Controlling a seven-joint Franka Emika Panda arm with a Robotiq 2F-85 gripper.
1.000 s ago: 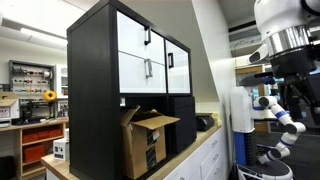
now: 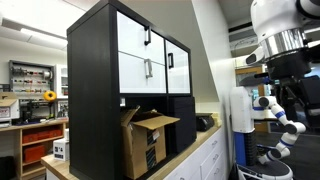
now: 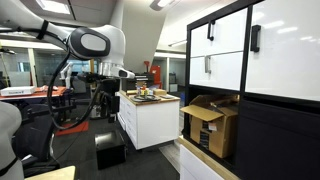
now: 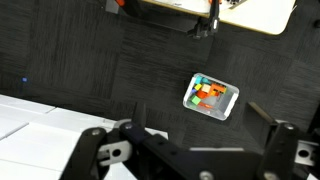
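In the wrist view my gripper stands open, its two dark fingers wide apart at the lower edge with nothing between them. Beyond it, on the dark floor, sits a small clear tray (image 4: 211,97) holding several orange, green and blue pieces. At the right of exterior view 1 the white arm (image 2: 283,25) hangs beside the cabinet, its dark wrist in free air. The fingers are hard to make out there. An open cardboard box (image 2: 147,138) rests in the cabinet's lower compartment, well away from the arm.
The tall black cabinet (image 2: 96,85) has shut white doors (image 2: 133,38) with dark handles. White drawers (image 3: 150,122) stand under a cluttered counter at the back. A black box (image 3: 110,149) is on the floor. Open air surrounds the gripper.
At the right edge of exterior view 1, the arm and its wrist have shifted and turned slightly. The cabinet and the cardboard box have stayed where they were.
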